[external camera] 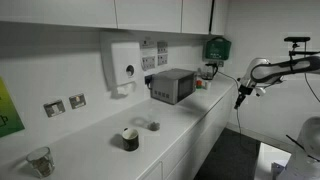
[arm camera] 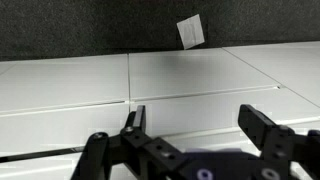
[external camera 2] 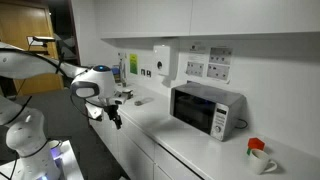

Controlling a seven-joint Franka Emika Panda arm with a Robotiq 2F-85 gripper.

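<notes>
My gripper stands open in the wrist view, its two dark fingers wide apart and nothing between them. Below it are white cabinet fronts and dark floor. In exterior view 1 the gripper (external camera: 238,102) hangs off the far end of the counter, pointing down. From the other side, exterior view 2 shows the gripper (external camera 2: 118,122) in front of the counter's edge, clear of everything on top.
A microwave (external camera 2: 207,110) stands on the white counter (external camera 2: 170,134). A mug (external camera 2: 261,161) and a red item (external camera 2: 256,144) sit at one end. A dark cup (external camera: 130,139) and a glass (external camera: 41,161) stand at the other. Overhead cabinets (external camera 2: 250,18) hang above.
</notes>
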